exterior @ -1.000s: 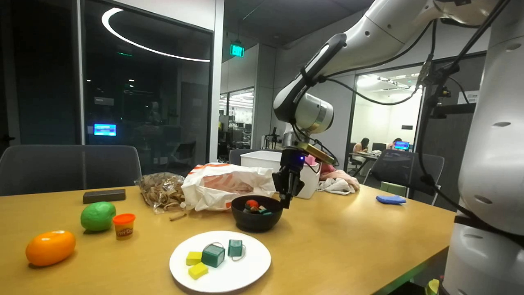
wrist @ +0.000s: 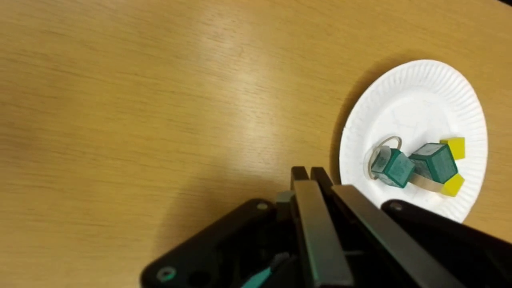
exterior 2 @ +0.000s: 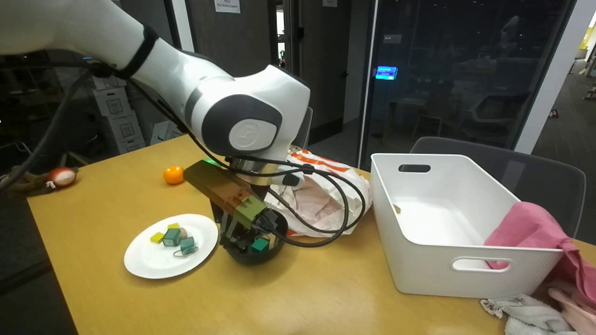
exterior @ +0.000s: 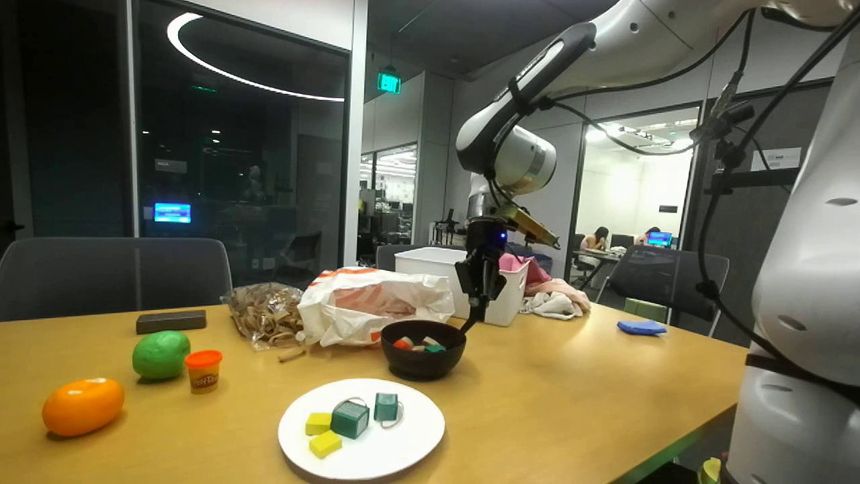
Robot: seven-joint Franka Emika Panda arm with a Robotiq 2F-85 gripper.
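Note:
My gripper points down at the right edge of a dark bowl, its fingers close together. A thin dark piece runs from it to the bowl's rim; whether that is a fingertip or something held cannot be made out. In the wrist view the gripper shows just a narrow slit between its fingers, and no held thing is visible. Inside the bowl lie a red piece and a teal block, among other small pieces. A white plate in front holds green blocks and yellow blocks.
Behind the bowl lies a white plastic bag. A white bin stands beside it, pink cloth over its edge. To the left sit a green fruit, an orange fruit and a Play-Doh tub. The right side of the table is mostly clear.
My gripper has shifted slightly right and up and now leans more at the bowl's edge. The red piece inside sits lower and further left; the bowl has hardly moved.

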